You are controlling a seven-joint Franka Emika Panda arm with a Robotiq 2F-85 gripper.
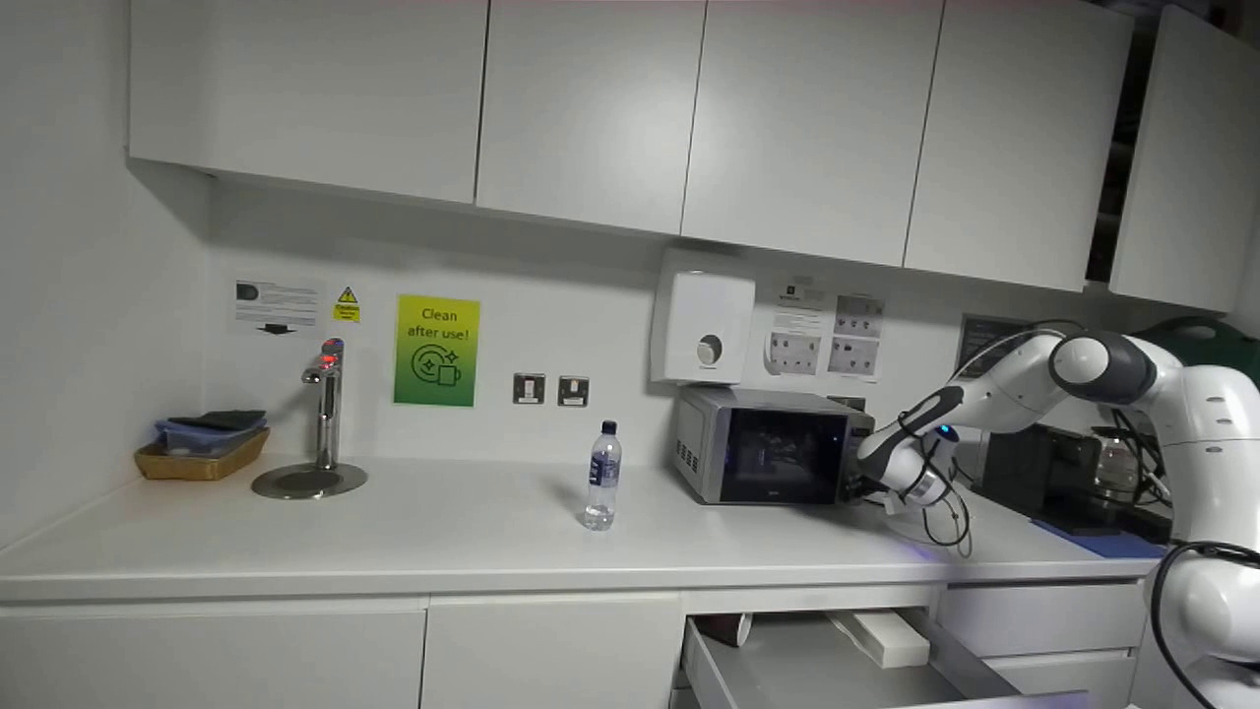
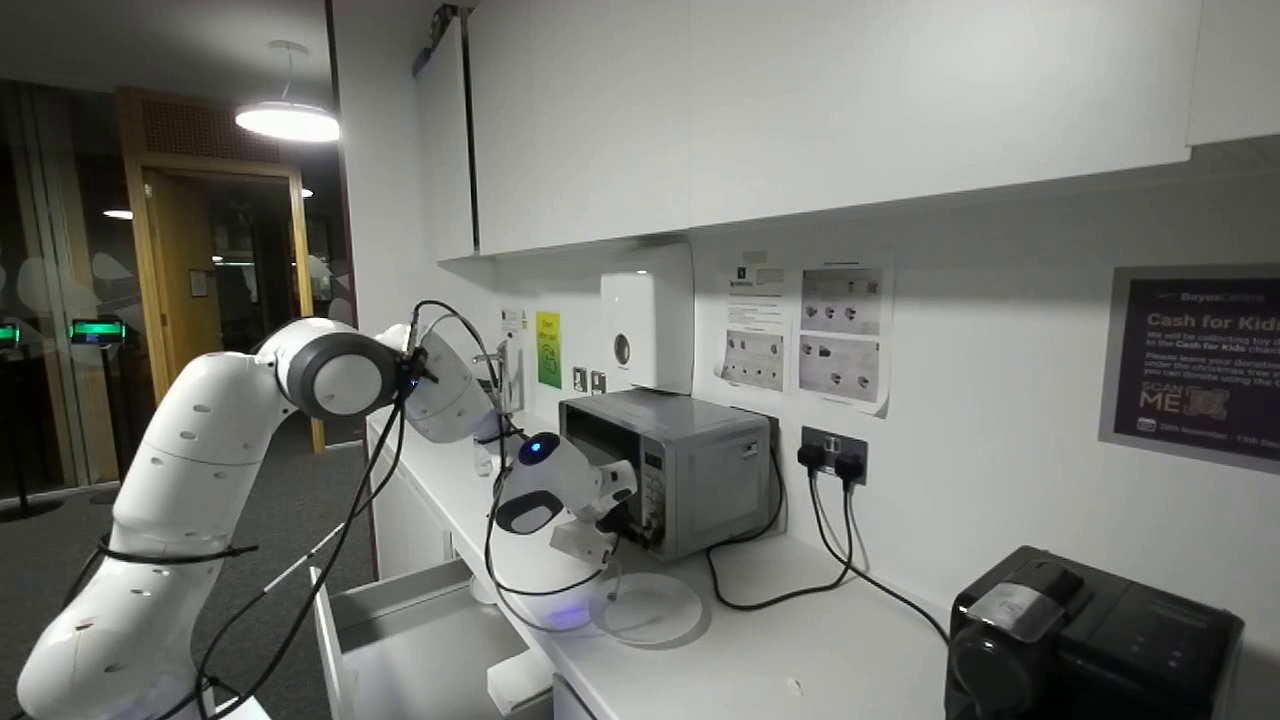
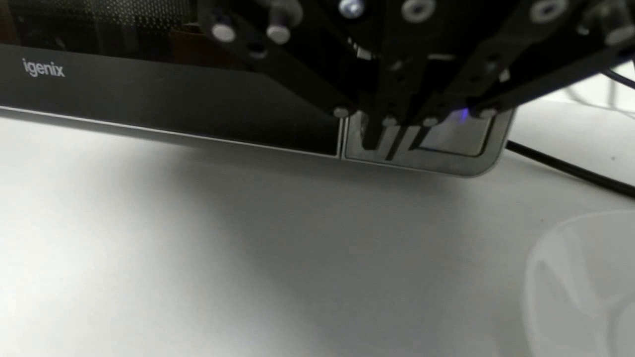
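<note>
A grey microwave (image 1: pixel 782 454) stands against the back wall, its dark door shut. At the lower right of its front, my gripper is shut, with nothing visible between its fingers. It is close against the control panel (image 3: pixel 455 134), over the door-release area. Whether the fingertips touch the panel cannot be made out, since the dark linkage covers much of them. In exterior view 2 the gripper (image 2: pixel 624 524) sits low in front of the panel.
A clear plate (image 2: pixel 648 608) lies on the counter beside the microwave. Below, a drawer (image 1: pixel 797 662) is pulled out, holding a white box (image 1: pixel 892 639) and a cup (image 1: pixel 727 628). A water bottle (image 1: pixel 602 479) stands left of the microwave. Power cables (image 2: pixel 840 540) run behind.
</note>
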